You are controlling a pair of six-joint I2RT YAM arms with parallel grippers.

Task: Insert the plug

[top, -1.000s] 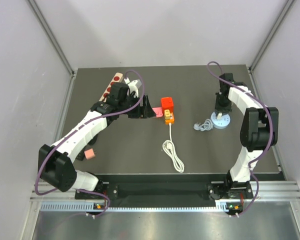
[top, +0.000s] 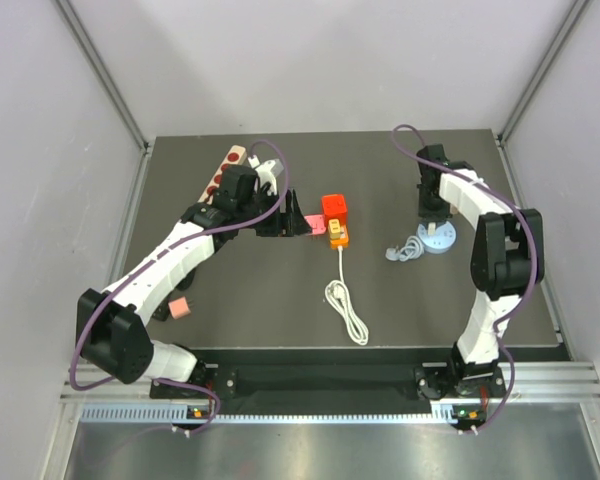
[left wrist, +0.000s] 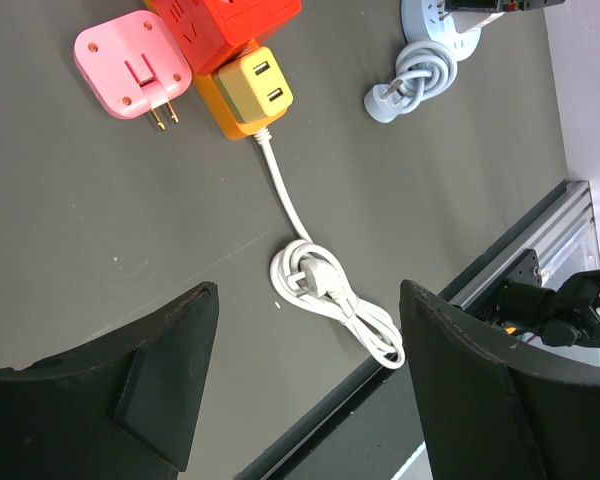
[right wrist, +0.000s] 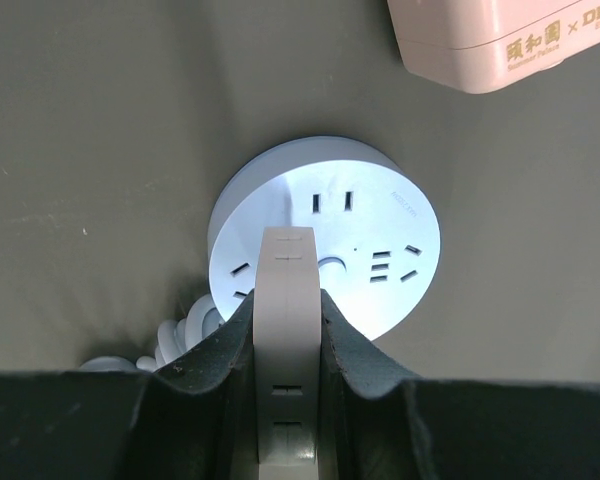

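A pale, slotted block-shaped plug (right wrist: pixel 288 270) is gripped in the right wrist view; my right gripper (top: pixel 433 217) is shut on it. It stands over the left part of the round white socket (right wrist: pixel 380 215), covering some of the face. Whether its prongs are in the slots is hidden. Uncovered slots show at the top, right and left of the disc. My left gripper is open and empty above the table. Ahead of it lies a pink plug (left wrist: pixel 130 65), prongs pointing out, beside a red cube (left wrist: pixel 230 30) and an orange-yellow socket block (left wrist: pixel 250 90).
A coiled white cord (left wrist: pixel 325 285) trails from the orange block. The disc's grey cord (top: pixel 405 250) lies bundled at its left. Close behind the disc sits a pink box (right wrist: pixel 490 45). The table's front middle has the coiled white cord on it.
Over the last second my right gripper has moved left with the plug, and the round socket has shifted slightly left too. Since the nearer frame, little has moved. The left arm is still.
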